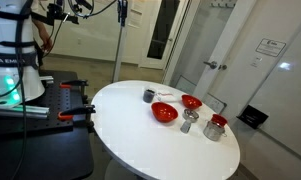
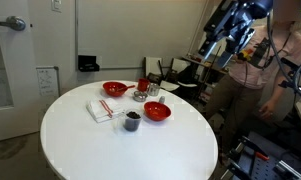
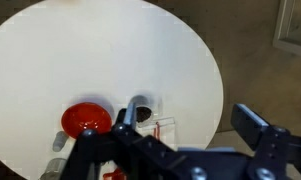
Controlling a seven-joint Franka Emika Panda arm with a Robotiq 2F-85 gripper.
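Note:
High above the round white table [image 2: 90, 155], my gripper stands open, its two dark fingers wide apart and nothing between them. A red bowl [image 1: 164, 112] sits near the table's middle. Beside it is a grey cup [image 2: 132, 121] with something dark inside. A white cloth with red marks [image 2: 107, 108] lies flat behind the cup. Farther back is a second red bowl [image 2: 114, 88]. In the wrist view the near red bowl [image 3: 86, 119] and the cup [image 3: 143, 112] appear low in the picture, with the cloth [image 3: 168, 130] partly covered by the gripper.
A metal pot [image 1: 215, 127] and a small shaker-like item [image 1: 187, 121] stand near the table's edge beyond the bowl. A large part of the tabletop is bare. A dark stand [image 1: 40, 125] is beside the table.

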